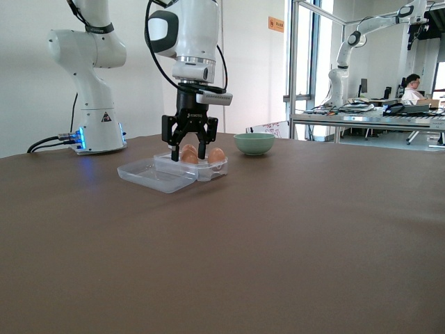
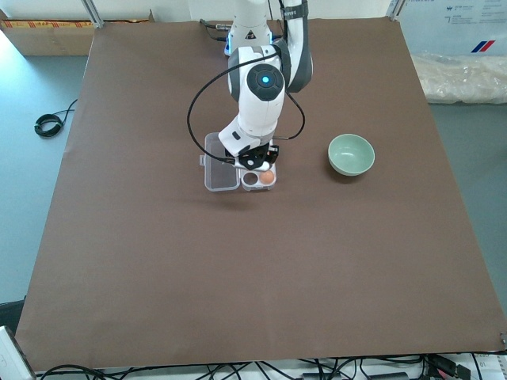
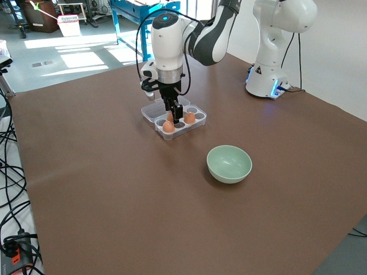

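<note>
A clear plastic egg carton with its lid folded back holds several brown eggs, with some cups empty. My black gripper is down over the carton, its fingers on either side at the eggs in the top view; whether an egg is held between them I cannot tell. In the camera left view the wrist hides much of the carton. A mint green bowl stands empty on the table, apart from the carton, to its right in the camera left view.
The brown table is clear across its front and middle. The robot base stands at the back, with cables around it. More cables lie along one table edge.
</note>
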